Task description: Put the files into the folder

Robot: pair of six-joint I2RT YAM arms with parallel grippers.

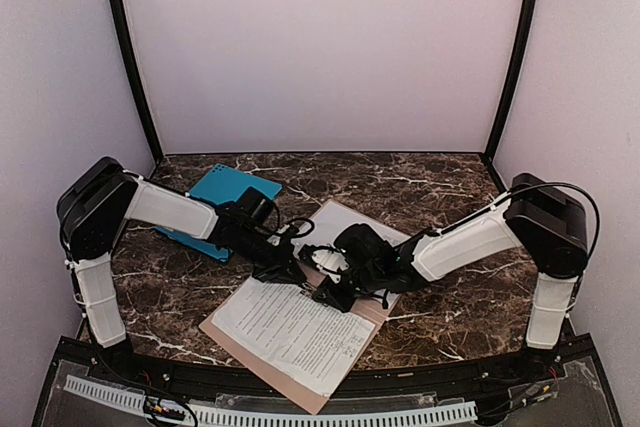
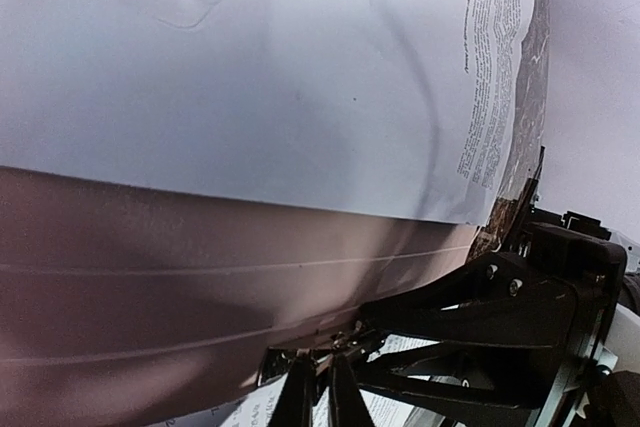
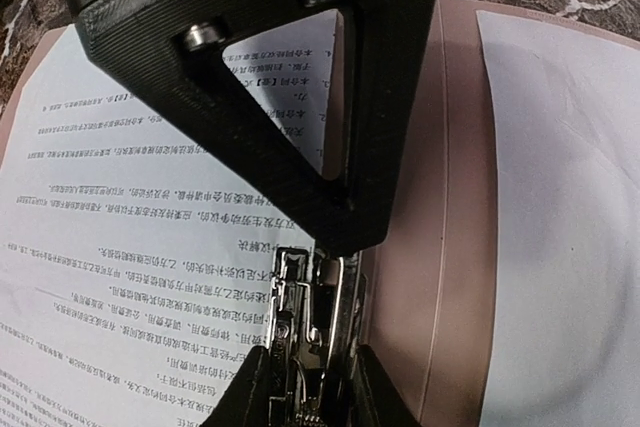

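An open pinkish folder [image 1: 230, 334] lies on the marble table, printed sheets [image 1: 285, 332] on its near half and a mostly blank sheet [image 2: 250, 77] on its far half. At its spine is a metal clip [image 3: 295, 317]. My left gripper [image 1: 298, 275] is shut at the clip's end; its fingertips in the left wrist view meet the metal, but exactly what lies between them is hard to see. My right gripper [image 1: 325, 295] is over the clip from the other side; whether it is open or shut is hard to tell.
A blue folder or board [image 1: 225, 182] lies at the back left, partly under the left arm. Bare marble [image 1: 440, 337] is free at the back and right. Both arms crowd the middle over the folder.
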